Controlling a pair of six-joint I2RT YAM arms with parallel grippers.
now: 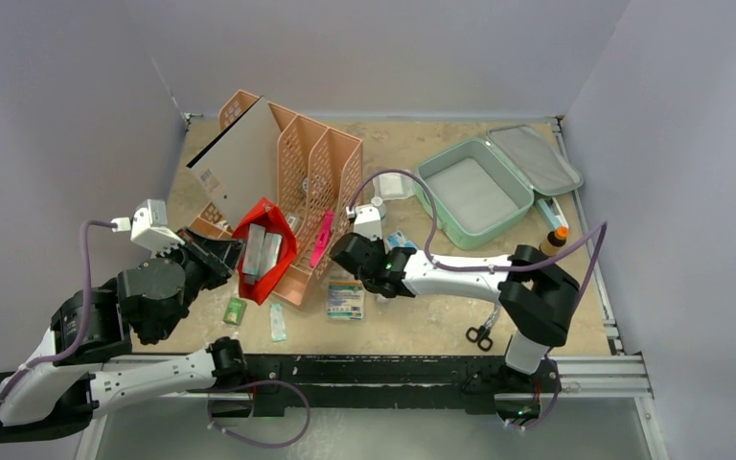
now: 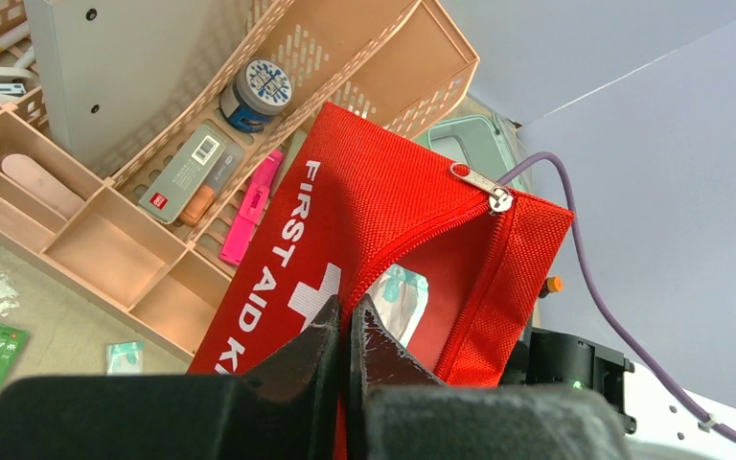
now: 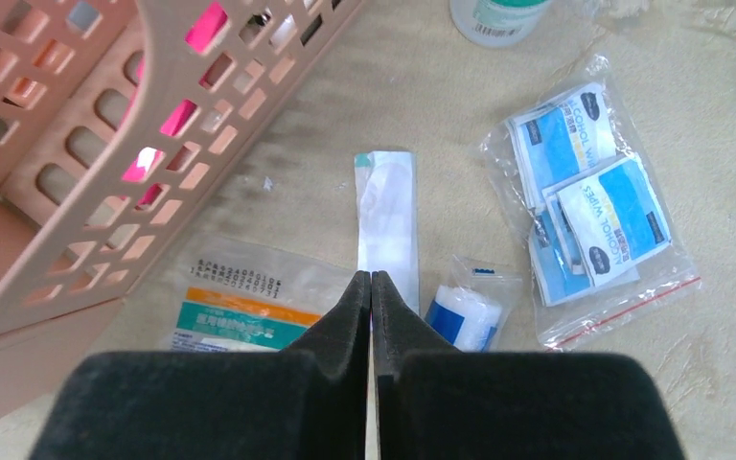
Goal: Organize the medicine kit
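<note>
My left gripper is shut on the edge of the red first aid bag, which hangs with its zipped mouth gaping. White packets show inside the bag in the top view. Below the bag stands the peach organizer. To its right, my right gripper points down at the table, shut, with nothing visible between its fingers. Beyond its tips lies a white strip packet. A small bagged roll and a clear bag of alcohol wipes lie to the right.
The green case is open and empty at the back right. Scissors lie near the front edge, and a brown bottle stands at the right. The right arm partly covers the table's middle.
</note>
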